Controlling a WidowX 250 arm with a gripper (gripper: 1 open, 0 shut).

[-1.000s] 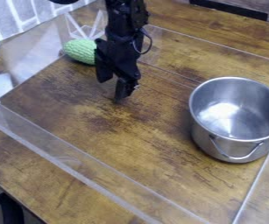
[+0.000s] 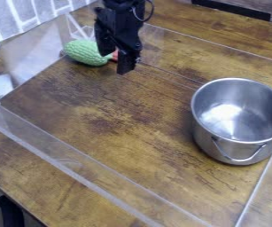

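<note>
My black gripper hangs over the back left of the wooden surface, in front of a green bumpy object that looks like a toy vegetable. A small red item shows partly behind the gripper, mostly hidden. Whether the fingers are open or shut is unclear. A large steel pot with a handle stands on the right.
Clear plastic walls border the wooden work area. A white wire rack or cloth is at the top left. The middle and front of the surface are clear.
My gripper has moved up and toward the back, away from the bare wood where it was low; more of that surface and the red item now show.
</note>
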